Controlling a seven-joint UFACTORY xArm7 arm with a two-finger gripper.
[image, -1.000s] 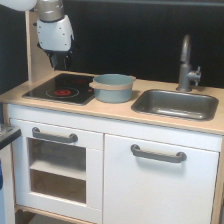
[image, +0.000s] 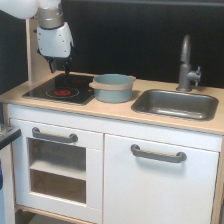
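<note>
My gripper (image: 60, 68), on a white and grey arm, hangs fingers down over the back of the black stove (image: 42, 91) at the upper left. Its dark fingers blend into the dark background, so their spacing is unclear. Nothing can be made out between them. To the right of the gripper, apart from it, a grey-blue pot (image: 115, 92) with tan handles stands upright on the counter beside the stove.
A metal sink (image: 176, 104) with a dark faucet (image: 187, 68) lies right of the pot. Two dark handles cross the white cabinet front (image: 160, 190). Bare wooden counter (image: 110, 113) runs along the front edge.
The arm and gripper have come down a little, closer to the stove. The pot stands where it was.
</note>
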